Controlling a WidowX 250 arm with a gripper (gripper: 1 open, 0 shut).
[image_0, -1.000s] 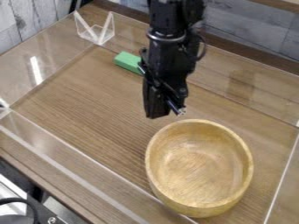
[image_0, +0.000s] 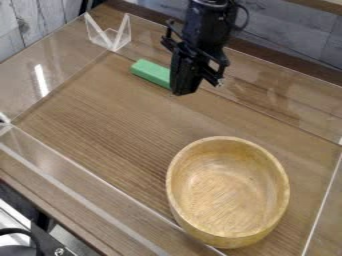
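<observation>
My gripper (image_0: 178, 81) hangs at the upper middle of the camera view, its black body reaching down from the top edge, shut with nothing visible between its fingers. A green block (image_0: 151, 71) lies on the wooden surface just left of the fingertips, partly behind them. A round tan bowl (image_0: 226, 190) sits at the lower right, well apart from the gripper.
The wooden surface (image_0: 94, 130) is clear across the left and middle. A clear plastic V-shaped piece (image_0: 107, 32) stands at the upper left edge. Dark cables lie beyond the surface at the left.
My gripper has moved back, up the view away from the bowl, and now stands beside the green block. The block and bowl appear unmoved.
</observation>
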